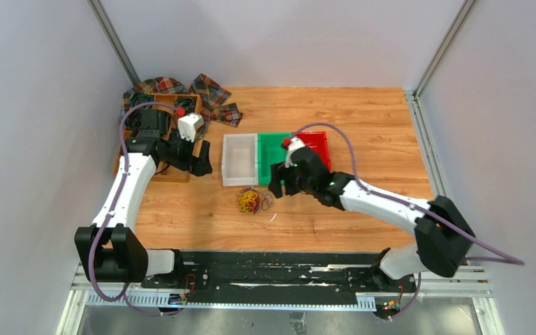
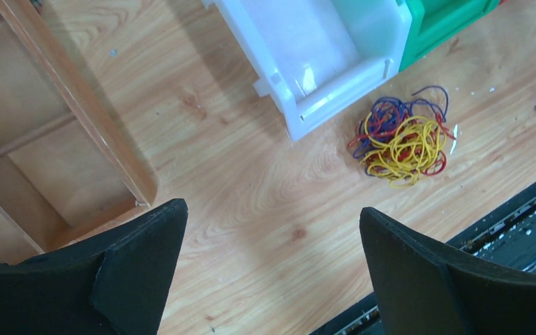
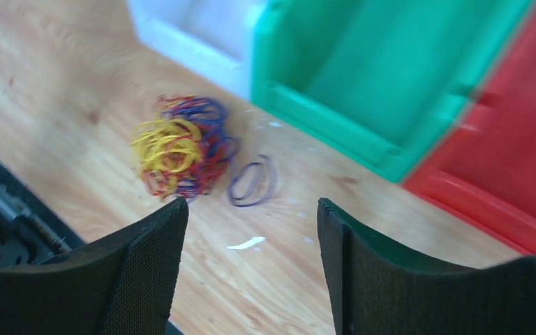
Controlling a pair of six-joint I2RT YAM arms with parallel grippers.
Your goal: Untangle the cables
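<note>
A tangled bundle of yellow, red and blue cables (image 1: 248,201) lies on the table in front of the white and green bins, with a loose blue loop at its right (image 3: 251,181). My right gripper (image 1: 276,180) hangs just above and right of the bundle, its fingers apart with nothing between them; its wrist view is blurred. My left gripper (image 1: 201,160) is open over the table beside the wooden organiser, left of the bundle, holding nothing.
White bin (image 1: 239,160), green bin (image 1: 272,150) and red bin (image 1: 317,144) stand in a row mid-table. The wooden organiser (image 1: 176,176) and plaid cloth (image 1: 216,98) lie back left. A small white strip (image 3: 246,243) lies by the bundle. The front-left table is clear.
</note>
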